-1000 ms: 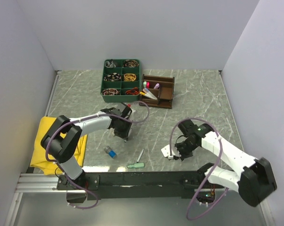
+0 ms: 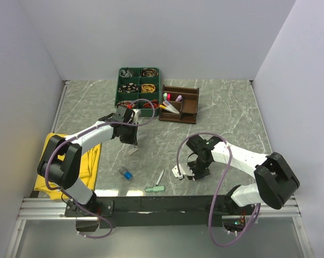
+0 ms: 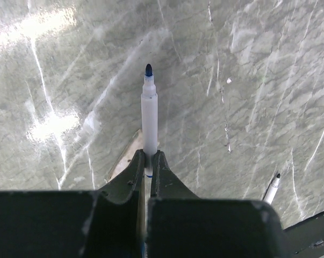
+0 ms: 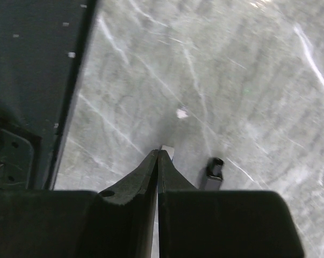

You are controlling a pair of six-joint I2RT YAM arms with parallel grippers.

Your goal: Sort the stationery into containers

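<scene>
My left gripper is shut on a white marker with a dark blue tip [image 3: 149, 118]. In the top view it hangs over the table just below the green organizer [image 2: 117, 91]. My right gripper is low over the table's front right, shut, with a small pale end [image 4: 167, 148] showing at its fingertips. A dark object [image 4: 213, 177] lies beside it. A brown wooden organizer [image 2: 188, 94] holds markers. A white pen [image 2: 160, 177], a green item [image 2: 155, 188] and a blue-clear item [image 2: 127, 174] lie at the front.
A yellow cloth [image 2: 88, 172] covers the left side. A small pale piece [image 2: 132, 150] lies below the left gripper. The table's front edge is close to the right gripper. The right back of the table is clear.
My left gripper has moved left and up toward the green organizer with the marker. My right gripper has moved left along the front of the table.
</scene>
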